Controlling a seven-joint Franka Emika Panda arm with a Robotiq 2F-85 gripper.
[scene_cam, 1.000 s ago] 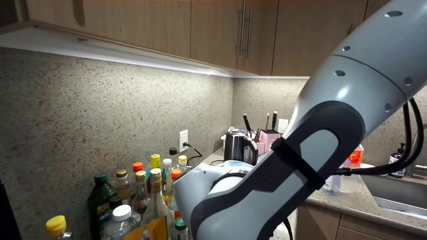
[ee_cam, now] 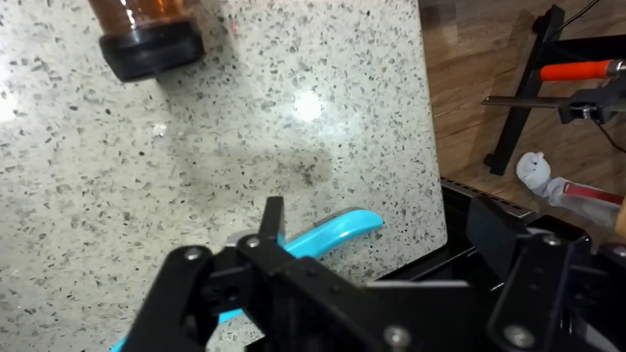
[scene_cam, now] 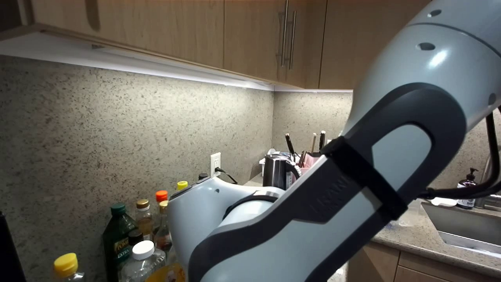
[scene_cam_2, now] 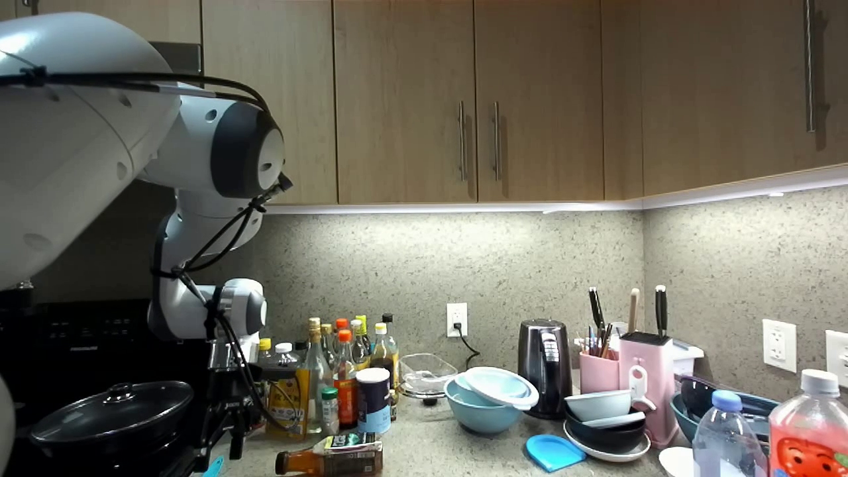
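Observation:
My gripper is open above the corner of the speckled counter, its two fingers wide apart. Below it in the wrist view lies a bright blue utensil handle; its rounded end shows between the fingers, while part of its length is hidden behind the left finger and gripper body. Nothing appears to be held. In exterior view 2 the gripper points down at the counter's left end, with a bit of the blue utensil beneath it. Exterior view 1 shows only the arm, not the gripper.
A brown bottle lies on its side near the gripper. Several upright bottles stand behind. A lidded black pan sits on the stove to the left. Bowls and a kettle are farther right.
In exterior view 1 the arm's wrist end has shifted left and upward in the picture, now covering several bottles that showed before.

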